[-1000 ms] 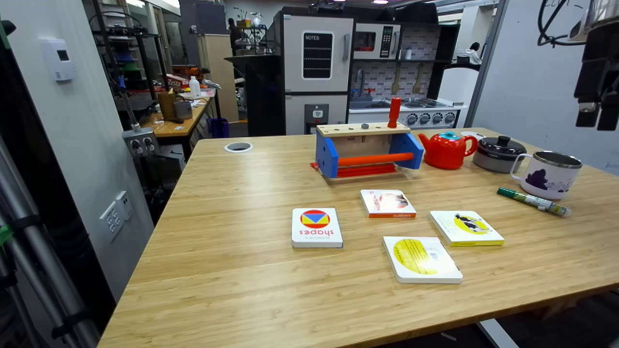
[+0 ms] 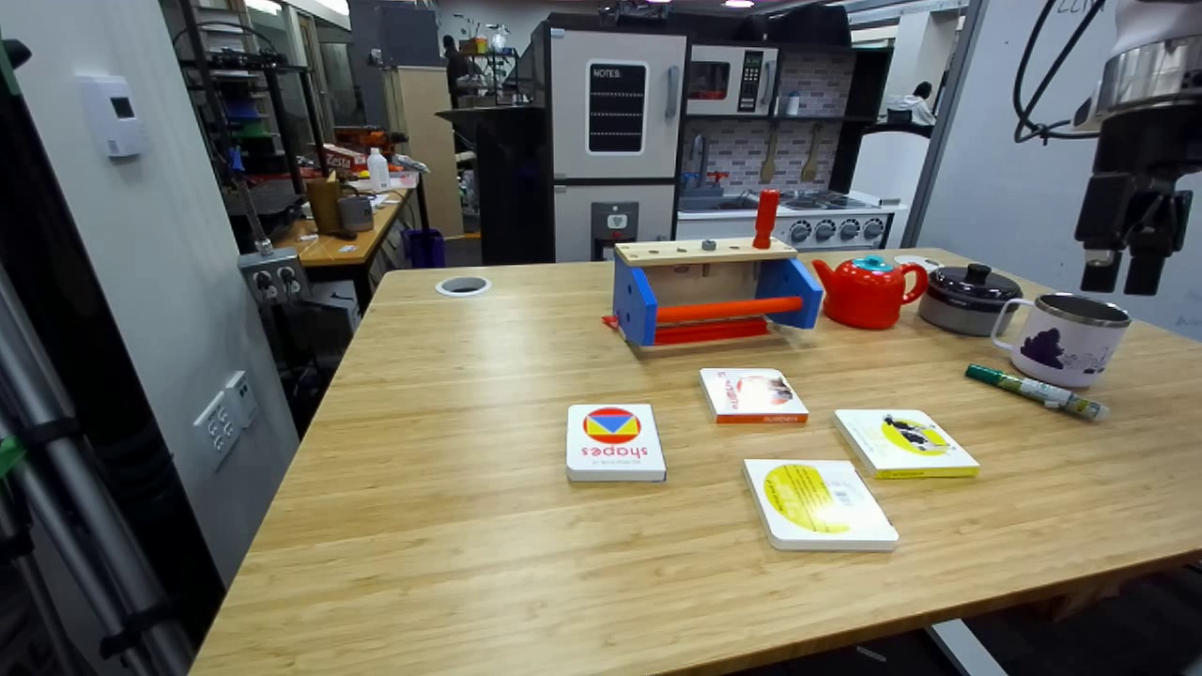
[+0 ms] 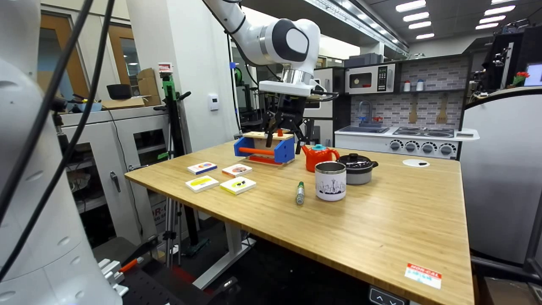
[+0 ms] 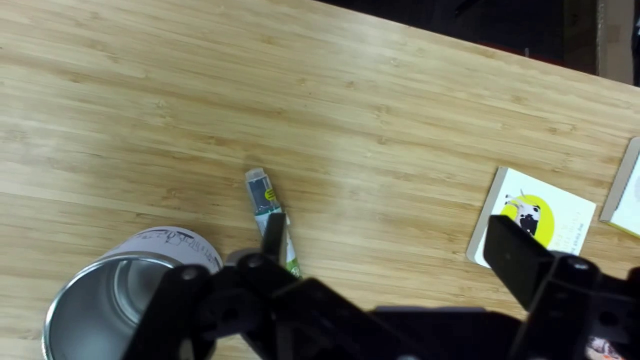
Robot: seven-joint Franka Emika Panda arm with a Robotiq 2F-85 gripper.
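My gripper is open and empty in the wrist view, its fingers well apart above the table. A green-capped marker [image 4: 262, 198] lies partly hidden behind one finger. Beside it the white mug [image 4: 174, 242] stands upright, its rim partly covered by my gripper. Exterior view 1 has the gripper [image 2: 1119, 274] at the upper right, above the mug [image 2: 1071, 342] and clear of it. Four small board books are spread out: shapes [image 2: 615, 444], an orange-edged one [image 2: 752, 394], a cow cover [image 2: 908, 441] and a yellow-circle one [image 2: 820, 505].
Behind the books stands a toy workbench [image 2: 639, 302] with a red-handled tool. The red teapot [image 2: 865, 295] and the lidded grey pot [image 2: 966, 300] are near the mug. Bare tabletop [image 3: 396, 223] stretches on the mug's near side in exterior view 2.
In exterior view 1 my gripper has come lower and shifted left. The books, marker, mug and other tabletop objects have stayed in place.
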